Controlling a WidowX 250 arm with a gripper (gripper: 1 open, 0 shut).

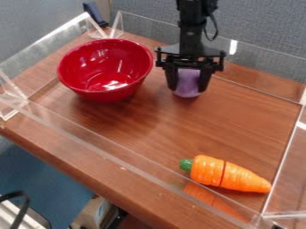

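My black gripper [189, 64] is low over the wooden table at the back centre, around a small purple object [187, 86] that stands just right of a red bowl [106, 80]. The fingers are at the object's top; whether they grip it is hard to tell. An orange toy carrot [230, 175] with a green tip lies at the front right.
Clear plastic walls edge the wooden table [156, 134]. The middle of the table between bowl, purple object and carrot is bare. A grey backdrop stands behind.
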